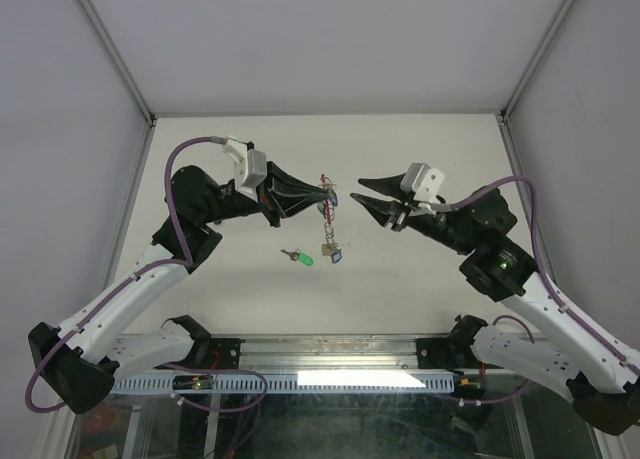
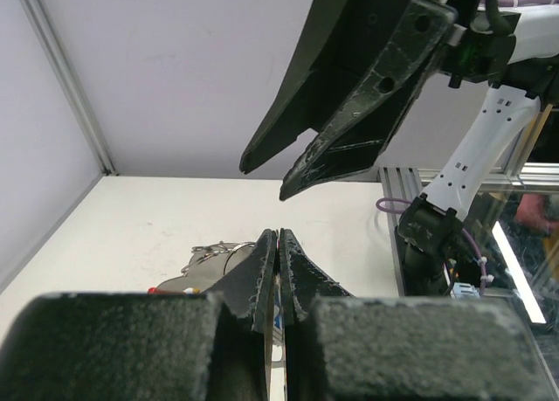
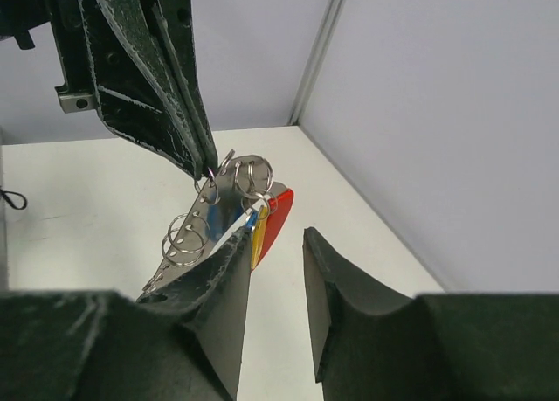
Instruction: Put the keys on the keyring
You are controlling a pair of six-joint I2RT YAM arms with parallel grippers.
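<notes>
My left gripper (image 1: 323,194) is shut, and in the right wrist view a thin wire ring (image 3: 206,191) sits at its fingertips. From there hangs the keyring (image 3: 225,187), a metal strip bearing several rings, with red, yellow and blue pieces beside it. In the top view, a silver-and-blue piece (image 1: 331,251) dangles at the lower end of the bunch. A key with a green tag (image 1: 305,260) lies on the table below. Just right of the bunch, my right gripper (image 1: 357,190) stands open, with nothing between its fingers. The left wrist view shows the bunch partly hidden behind my left fingers (image 2: 255,274).
The white table (image 1: 420,279) is otherwise bare around the hanging bunch. Grey walls (image 1: 330,39) close off the back and sides. A metal rail (image 1: 330,354) runs along the front edge.
</notes>
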